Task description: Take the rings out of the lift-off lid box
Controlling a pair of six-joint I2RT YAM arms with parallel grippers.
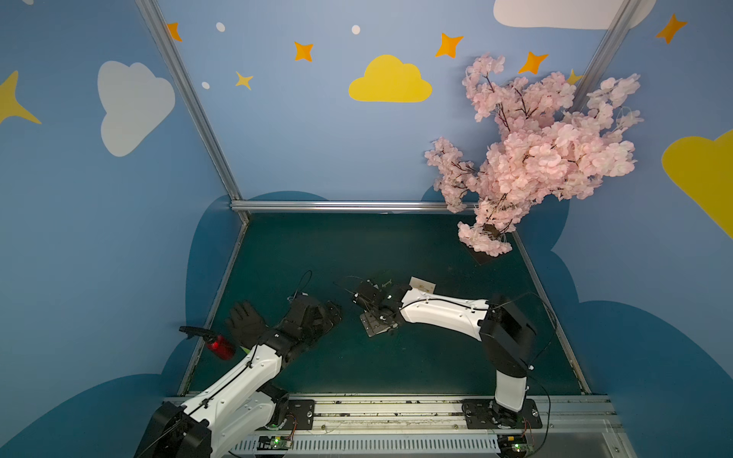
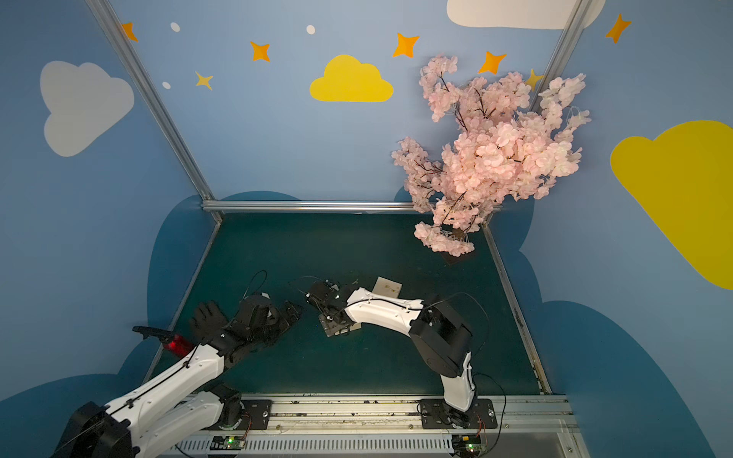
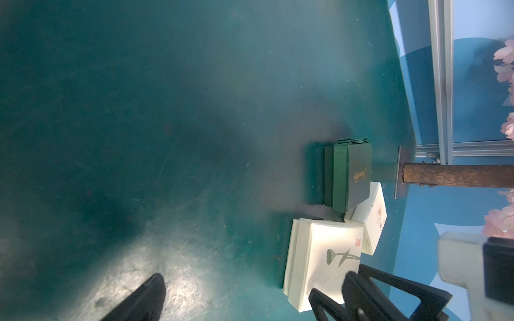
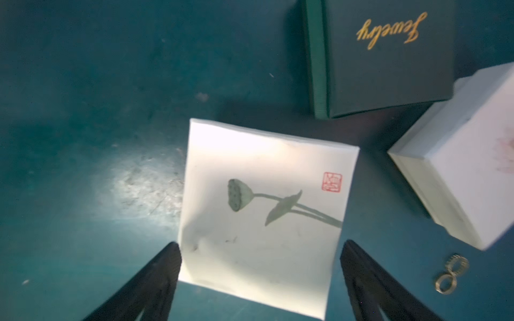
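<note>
A cream box (image 4: pixel 262 214) with a painted lotus stem and red seal on its square top lies on the green table. My right gripper is right above it, open, with its dark fingertips either side of the top; contact cannot be told. In the left wrist view the same box (image 3: pixel 326 256) shows a lid edge and a base below. Two small rings (image 4: pixel 451 274) lie on the bare table to the right in the right wrist view. Some distance left of the box, my left gripper hangs open, with nothing between its fingers.
A dark green jewelry box (image 4: pixel 390 50) and a white box (image 4: pixel 468 155) stand close beside the cream box. A black glove (image 1: pixel 246 324) and a red-handled object (image 1: pixel 221 347) lie far left. The blossom tree (image 1: pixel 534 152) stands back right; the front table is clear.
</note>
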